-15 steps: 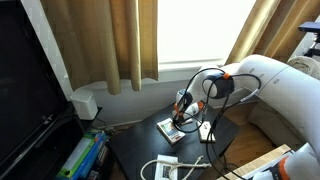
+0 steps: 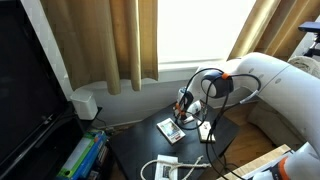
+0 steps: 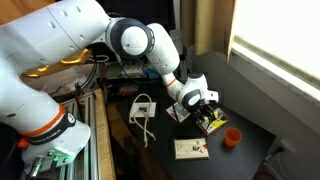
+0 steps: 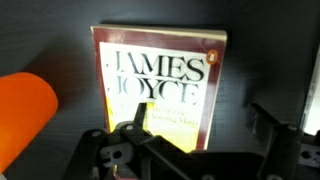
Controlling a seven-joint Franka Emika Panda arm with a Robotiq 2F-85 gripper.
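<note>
A paperback book with "JAMES JOYCE" on its cover [image 4: 160, 75] lies flat on the dark table in the wrist view. Its lower part is hidden behind my gripper, which stands open above it, one finger over the cover and the other right of the book. In exterior view 2 this yellowish book [image 3: 214, 122] shows beneath the gripper. An orange cup [image 4: 22, 115] is left of the book in the wrist view; exterior view 2 shows the same cup [image 3: 232, 137] upright beside the book. Nothing shows held between the fingers.
A pale flat rectangular item [image 3: 191, 149] lies nearer the front of the table in exterior view 2. A white power strip with a cable [image 2: 165, 167] lies on the table in exterior view 1. Stacked books [image 2: 80, 158] stand at the left. Bare tabletop lies between them.
In exterior view 1 my gripper has shifted slightly to the right and away from the pale flat item, which shows more fully now. The things on the table appear unmoved.
</note>
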